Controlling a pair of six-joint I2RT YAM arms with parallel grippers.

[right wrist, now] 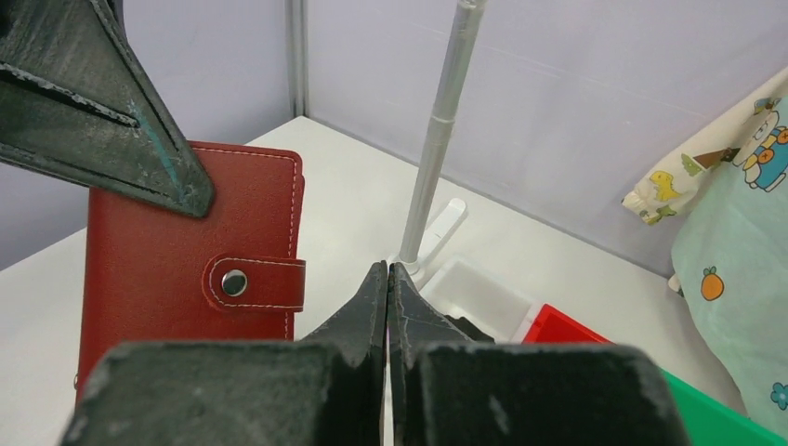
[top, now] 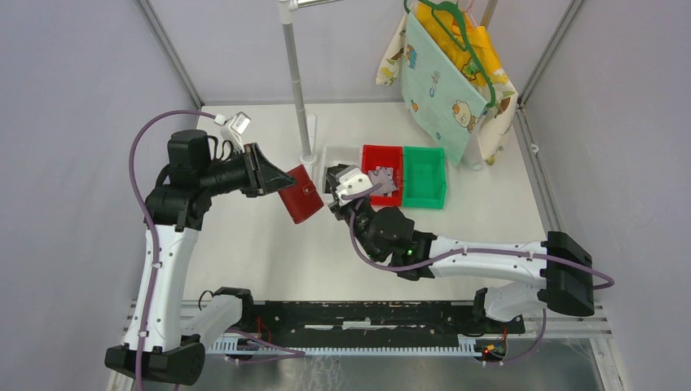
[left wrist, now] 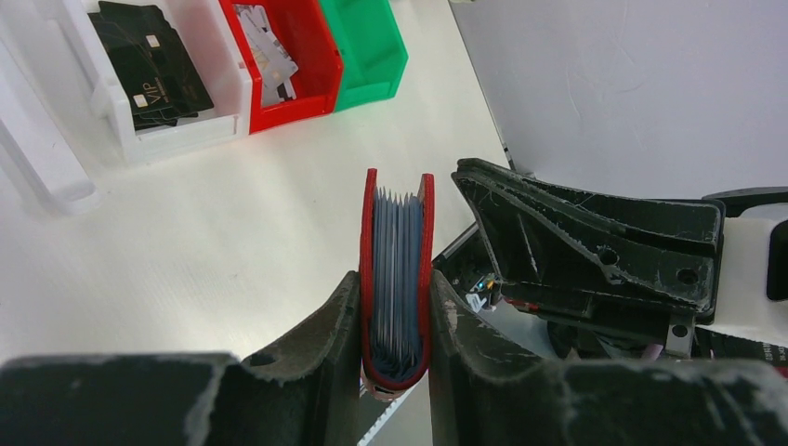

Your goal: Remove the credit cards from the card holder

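The red card holder (top: 301, 198) hangs above the table with my left gripper (top: 287, 179) shut on it. In the left wrist view the edges of many sleeves (left wrist: 397, 269) show between its two red covers. On its face, in the right wrist view, the snap strap (right wrist: 257, 282) lies flat across the edge, its metal stud visible. My right gripper is shut with its tips together and nothing between them. It stands just to the right of the holder, apart from the strap. The snap is fastened.
A white bin with black VIP cards (left wrist: 153, 70), a red bin (top: 372, 153) with pale cards and an empty green bin (top: 441, 175) stand at the back. A pole (top: 295, 90) rises behind the holder; cloths (top: 440, 90) hang back right. The front table is clear.
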